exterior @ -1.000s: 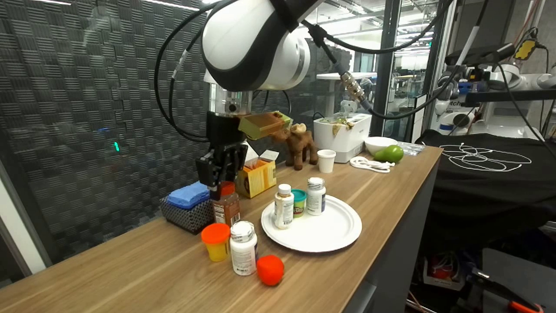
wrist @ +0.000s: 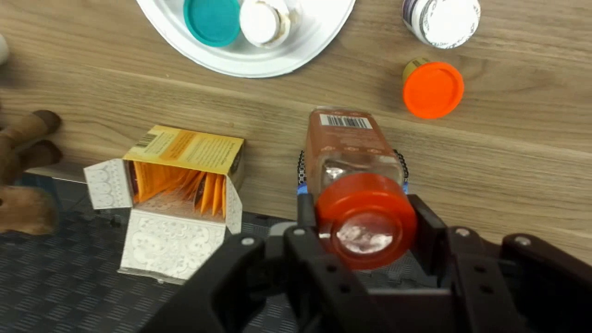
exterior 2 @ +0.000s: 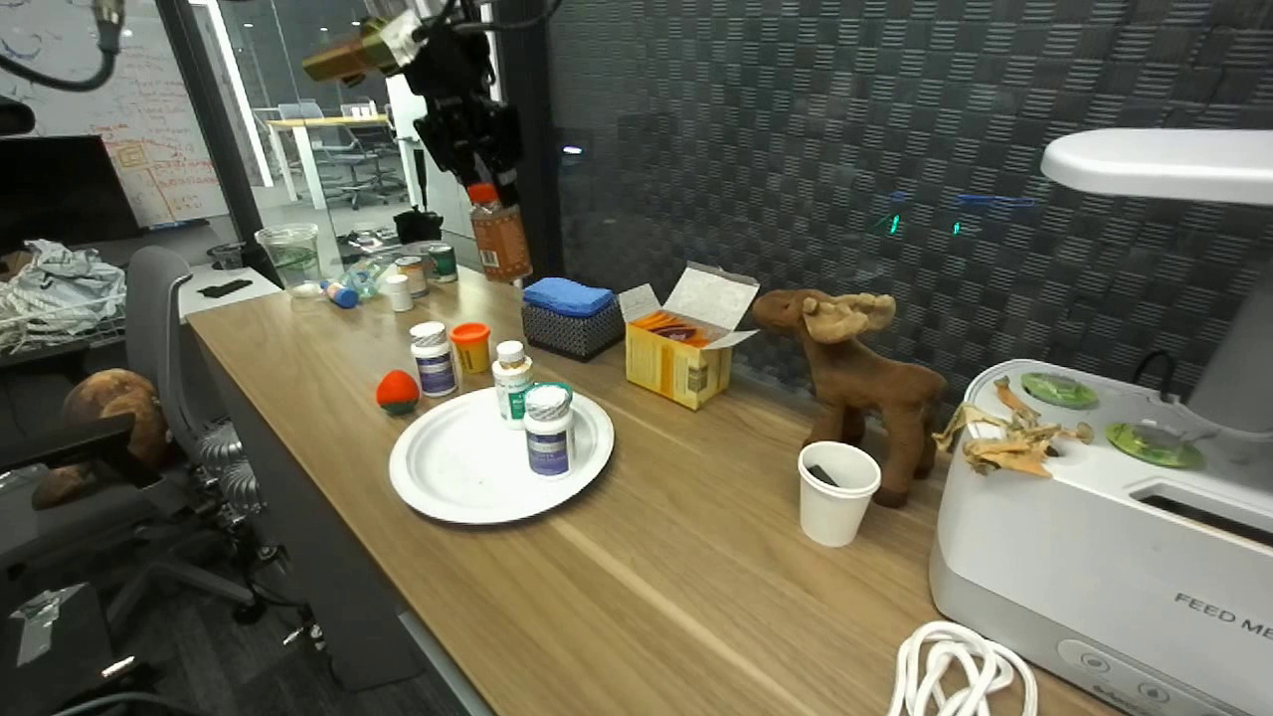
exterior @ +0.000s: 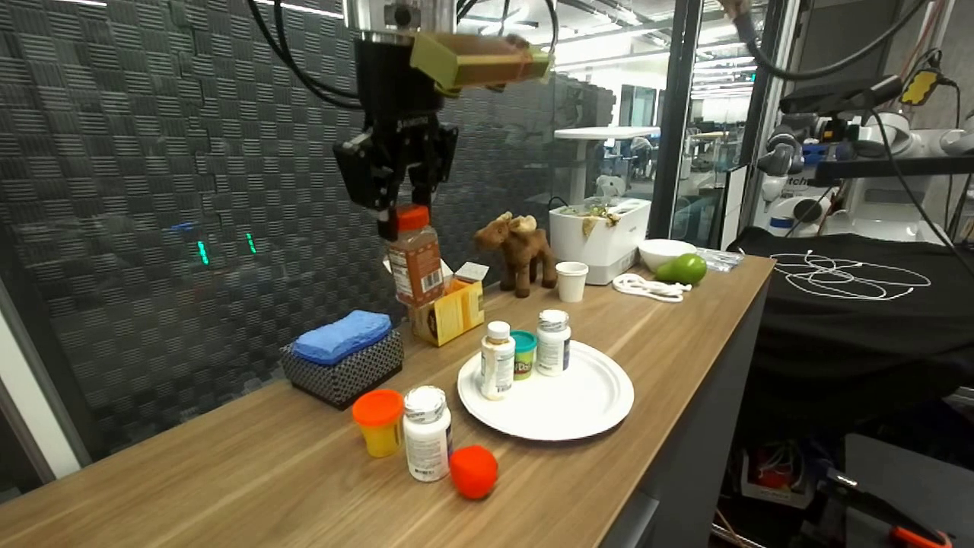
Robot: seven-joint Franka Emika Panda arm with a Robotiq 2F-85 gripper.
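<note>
High over the back of the counter, my gripper is shut on the red lid of a clear bottle with a reddish-brown label. The bottle hangs a little tilted, clear of the table. In the wrist view its red cap sits between the two dark fingers. A white plate carries a white bottle, a teal-lidded tub and a white jar. Off the plate stand an orange-lidded yellow tub, another white jar and a red ball-like object.
Below and behind the held bottle are a dark woven box with a blue cloth and an open yellow box of packets. A brown moose toy and paper cup stand farther along. The front counter strip is largely bare.
My gripper has risen with the red-capped bottle in it. A second ago the bottle was down on the counter beside the woven box. The other objects have stayed put.
</note>
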